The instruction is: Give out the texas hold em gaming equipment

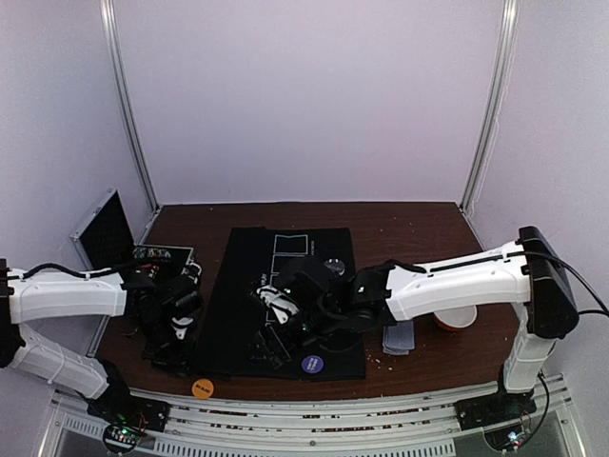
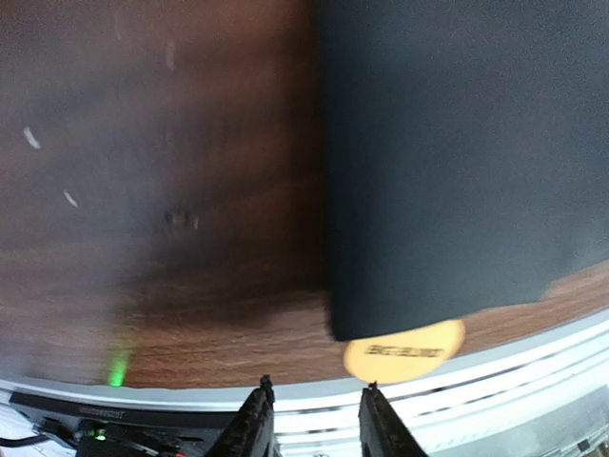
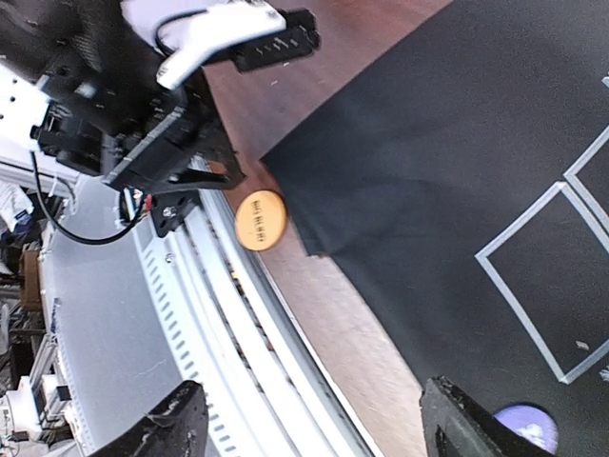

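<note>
The black playing mat [image 1: 228, 324] lies mid-table; its near-left corner shows in the left wrist view. An orange disc [image 1: 203, 388] lies just off that corner, and a purple disc [image 1: 312, 364] on the mat's near edge. My left gripper hangs above the table by the mat's left edge, fingers apart with nothing visible between them. My right gripper is over the mat's near part, fingers wide apart and empty. An open chip case [image 1: 105, 228] at the left is partly hidden by the left arm; a card stack [image 1: 399, 337] lies right of the mat.
A bowl [image 1: 455, 317] stands at the right, partly behind my right arm. The table [image 1: 190, 219] has bare room along the back. Its front edge has a metal rail, and walls stand behind and at both sides.
</note>
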